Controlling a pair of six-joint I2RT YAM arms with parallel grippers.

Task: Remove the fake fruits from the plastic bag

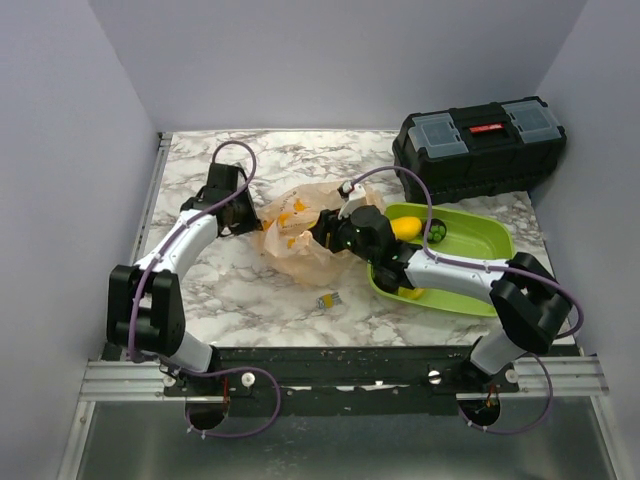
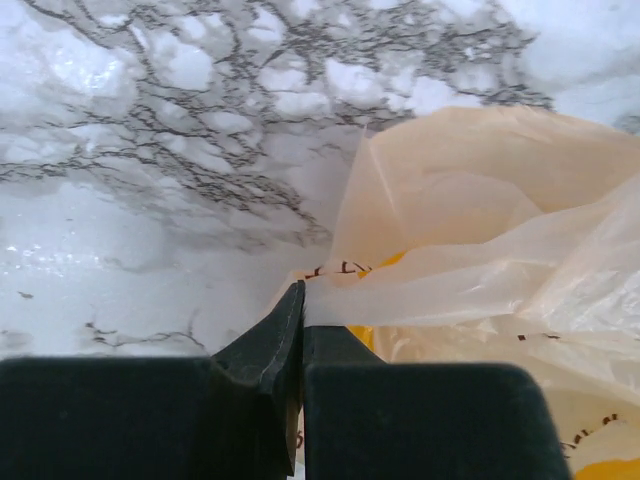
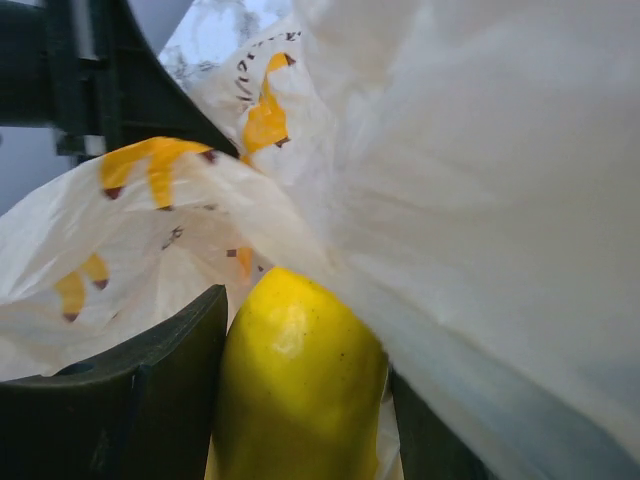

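Observation:
The crumpled, translucent plastic bag [image 1: 300, 262] with orange print lies mid-table between my arms. At its left edge my left gripper [image 1: 258, 224] is shut, and in the left wrist view the bag's edge [image 2: 420, 290] runs to its fingertips, pinched there. On the bag's right side is my right gripper [image 1: 322, 234]. The right wrist view shows it shut on a yellow fake fruit [image 3: 300, 385], one finger at each side, with bag film around and over it. The fruit's lower end is hidden. Whether more fruits lie inside cannot be told.
A green bowl [image 1: 470, 240] on the right holds several fake fruits, including a yellow one [image 1: 407, 228] and a dark green one [image 1: 435, 230]. Behind it stands a black toolbox [image 1: 480, 150]. A small yellow-and-grey item [image 1: 328, 300] lies in front of the bag.

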